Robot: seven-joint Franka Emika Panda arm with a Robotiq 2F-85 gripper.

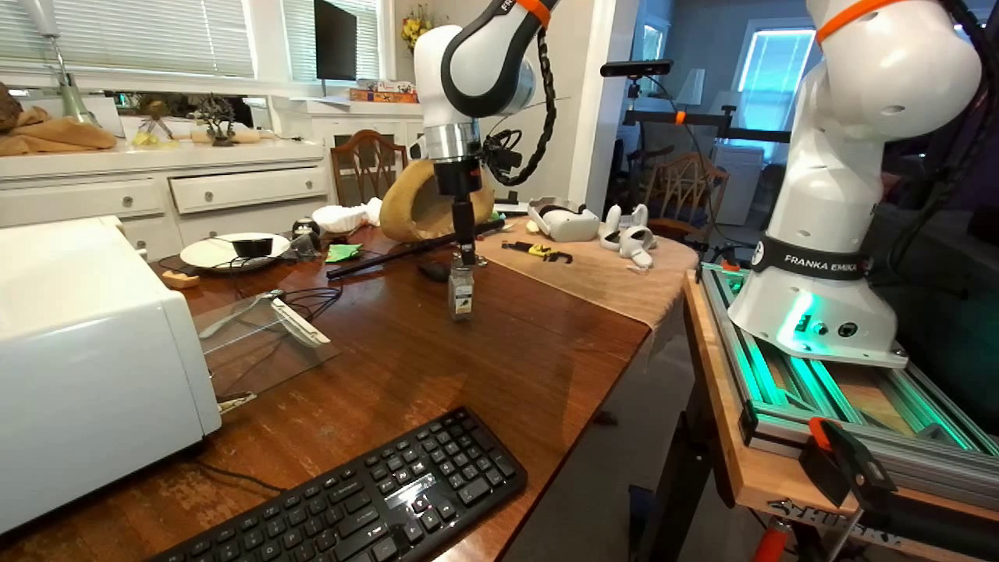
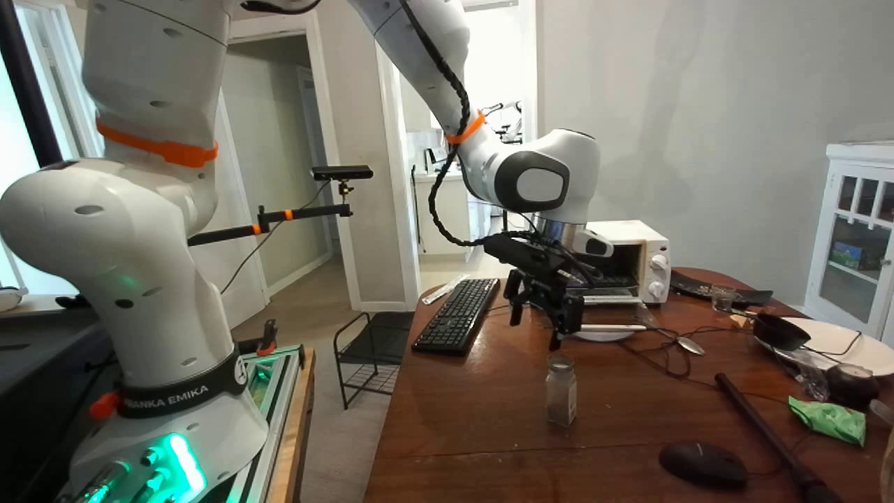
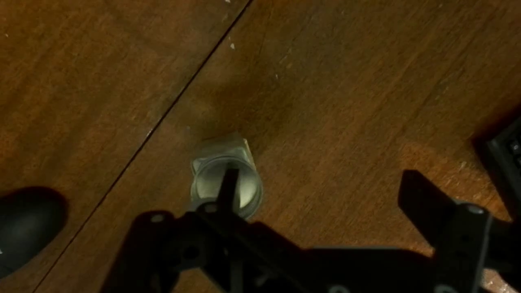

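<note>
A small clear glass jar (image 2: 561, 392) with a label stands upright on the wooden table, its open mouth facing up. Above it hangs my gripper (image 2: 536, 325), open, its two fingers well apart. Seen from the wrist, one dark finger (image 3: 228, 188) overlaps the mouth of the jar (image 3: 205, 188), while the other finger (image 3: 422, 200) is far to the right over bare wood. Nothing is held between them. In exterior view 1 the fingers line up with the top of the jar (image 1: 460, 298); whether they touch it I cannot tell.
A black mouse (image 2: 702, 464) and a dark rod (image 2: 767, 432) lie near the jar. The keyboard (image 1: 375, 501) and white toaster oven (image 1: 94, 365) occupy another part of the table. Bare tabletop surrounds the jar on its keyboard side.
</note>
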